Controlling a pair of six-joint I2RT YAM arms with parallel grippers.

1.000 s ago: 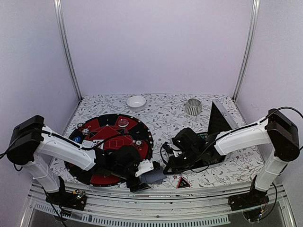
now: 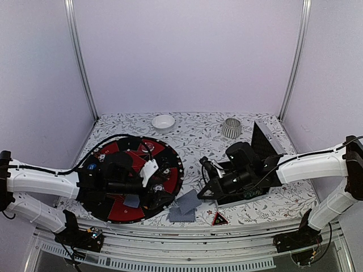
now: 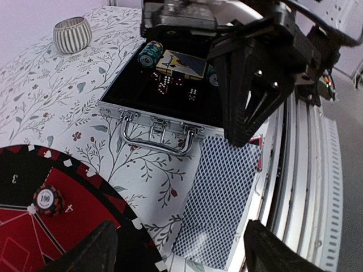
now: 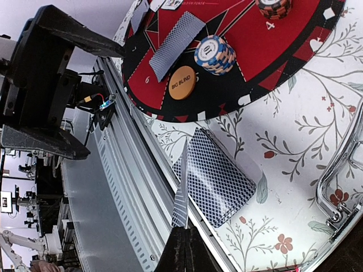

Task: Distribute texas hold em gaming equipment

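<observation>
My right gripper is shut on a patterned playing card (image 4: 181,198), held just above a deck of patterned cards (image 4: 218,181) lying near the table's front edge, right of the poker mat. My left gripper is part open just left of the cards, nothing seen between its fingertips. The round red and black mat (image 2: 122,213) carries chip stacks (image 4: 214,55), cards (image 4: 176,42) and a "big blind" disc (image 4: 181,83). The open metal case (image 3: 130,90) holds chips, dice and a card box.
A white bowl (image 2: 163,122) and a striped cup (image 2: 231,128) stand at the back. A red-edged triangle (image 2: 220,219) lies at the front edge. The back middle of the table is clear.
My left gripper has lifted and moved left, away from the cards. My right gripper has risen slightly with the card.
</observation>
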